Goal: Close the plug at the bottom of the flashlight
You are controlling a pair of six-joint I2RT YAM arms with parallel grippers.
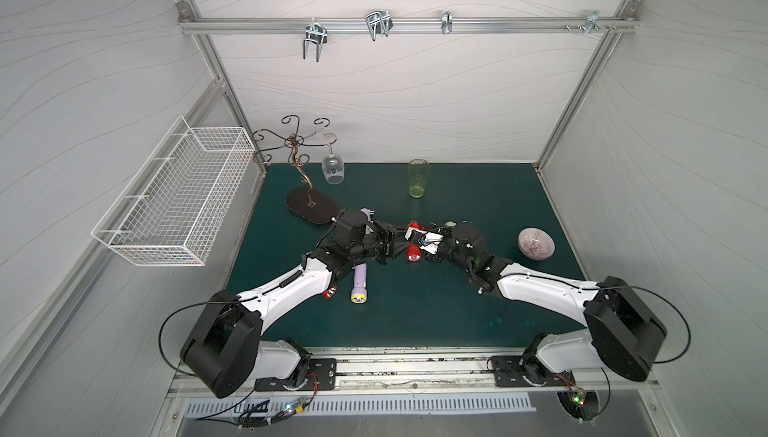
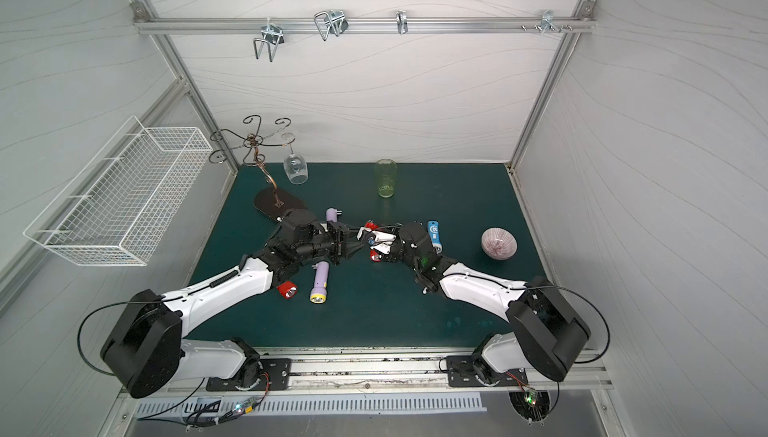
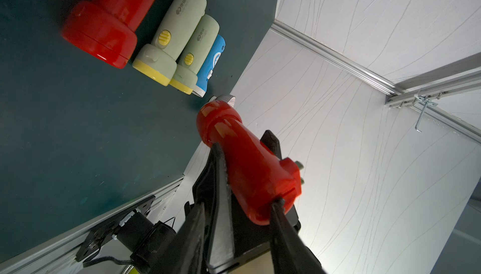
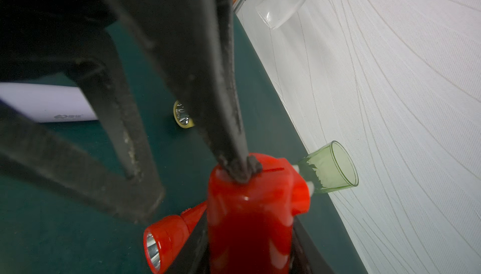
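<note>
My right gripper is shut on a red flashlight (image 3: 248,158), held above the table with its tail towards my left gripper. A red plug piece (image 4: 300,193) with pale prongs sticks out sideways from the tail. In the right wrist view, my left gripper stands part open with nothing between its fingers. One of its fingertips (image 4: 239,171) is at the tail's end, seemingly touching it near the plug's base; the other is off to the side. From the top left view, the two grippers meet mid-table and hide most of the held flashlight.
Another red flashlight (image 4: 167,241) lies on the table below. Pale green flashlights (image 3: 172,28), a blue one (image 3: 210,63) and two lilac ones (image 1: 359,283) lie around. Behind stand a green glass (image 1: 417,178) and a rack (image 1: 310,203); a bowl (image 1: 536,243) is right. The front middle of the table is clear.
</note>
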